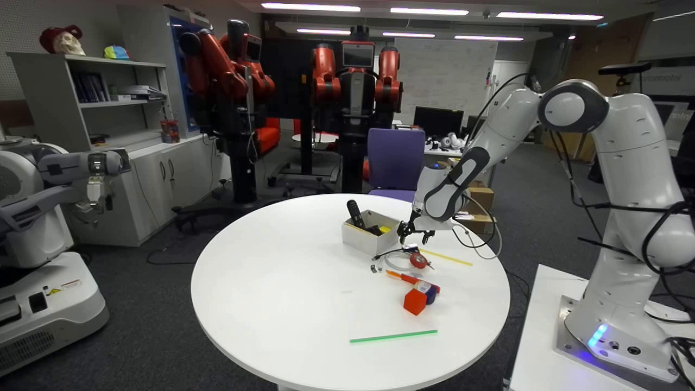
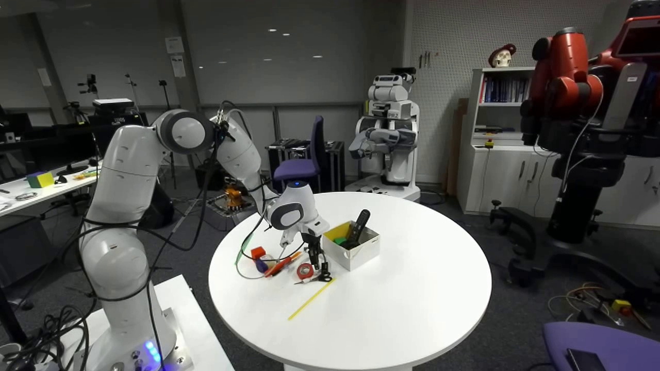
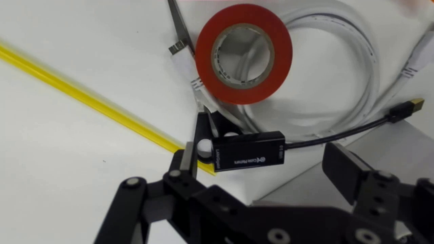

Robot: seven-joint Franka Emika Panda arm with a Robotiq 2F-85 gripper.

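Observation:
My gripper stands open above the tabletop, its fingers apart and nothing held. Below the gap, in the wrist view, lies a black adapter [image 3: 249, 151] with a short cable, partly over the black handles of scissors [image 3: 203, 132]. A red tape roll [image 3: 244, 93] rests beyond it on a coiled white cable [image 3: 372, 81]. The yellow stick [image 3: 93, 99] runs diagonally toward the left finger. In exterior view 1 the gripper [image 1: 415, 238] is beside the white box [image 1: 365, 241], which holds a black microphone-like object [image 1: 355, 212] and other items.
An orange-red tool [image 1: 409, 279], a red block [image 1: 414, 302] and a green stick [image 1: 393, 336] lie closer to the front in exterior view 1. The table's [image 1: 273, 280] left half is clear. The box wall is close to the gripper.

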